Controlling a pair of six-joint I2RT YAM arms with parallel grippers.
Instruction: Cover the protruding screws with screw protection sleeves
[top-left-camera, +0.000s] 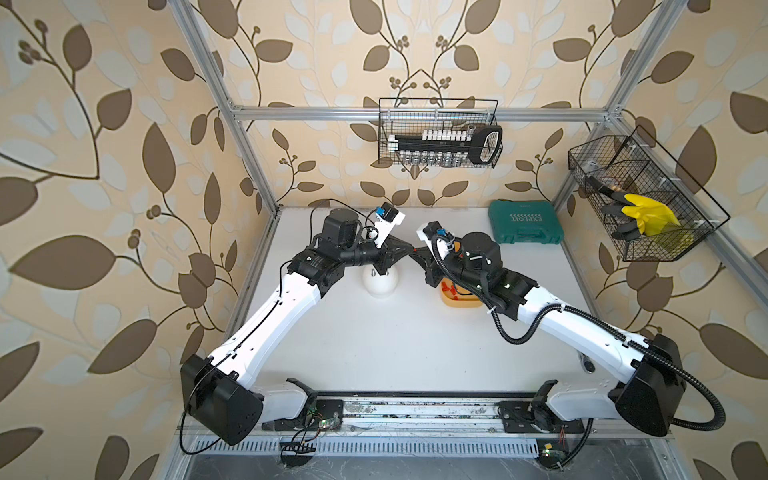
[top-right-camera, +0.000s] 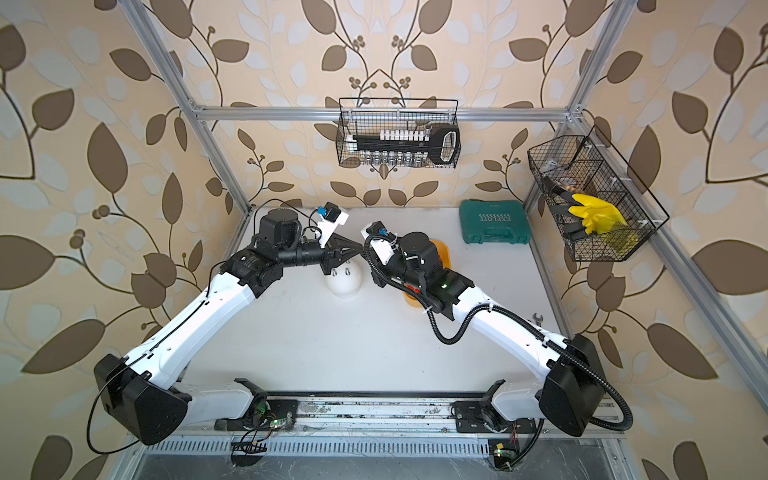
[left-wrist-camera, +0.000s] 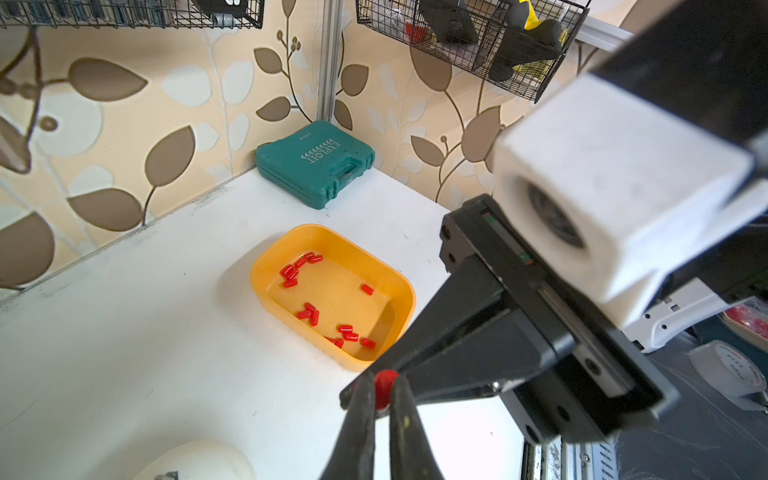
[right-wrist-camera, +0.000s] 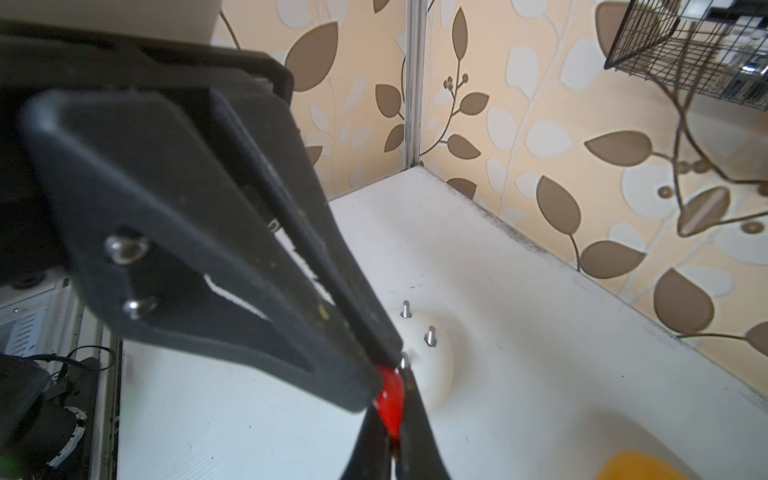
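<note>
My grippers meet fingertip to fingertip above the table centre. A red sleeve (left-wrist-camera: 385, 384) sits at that meeting point, in my left gripper; my right gripper touches it, its fingers shut, and whether it grips the sleeve is unclear. Below, a white rounded base (right-wrist-camera: 428, 376) bears several bare upright metal screws (right-wrist-camera: 430, 336). An orange tray (left-wrist-camera: 272, 288) holding several loose red sleeves (left-wrist-camera: 313, 317) lies on the right half of the table, partly hidden by my right arm in the top views.
A green case (top-left-camera: 524, 221) lies at the back right corner. Wire baskets (top-left-camera: 438, 132) hang on the back and right walls. A wrench (top-right-camera: 537, 320) lies at the right edge. The front and left of the table (top-left-camera: 376, 352) are clear.
</note>
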